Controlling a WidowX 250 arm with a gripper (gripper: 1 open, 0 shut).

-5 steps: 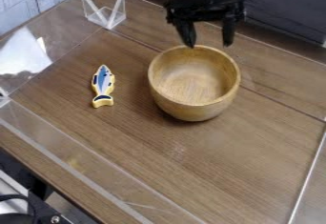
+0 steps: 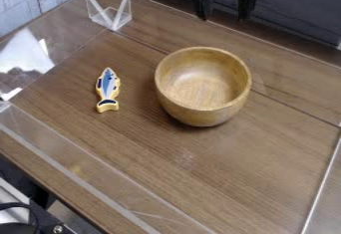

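A wooden bowl sits empty near the middle of the wooden table. Left of it lies a small fish toy, blue and white with yellow edging. My black gripper is at the top edge of the view, high behind the bowl and partly out of frame, with its two fingers apart and nothing visible between them.
A clear plastic bracket stands at the back left. Transparent strips run along the table's left and right sides. The front and right of the table are clear.
My gripper has moved up and back from above the bowl to the top edge of the view.
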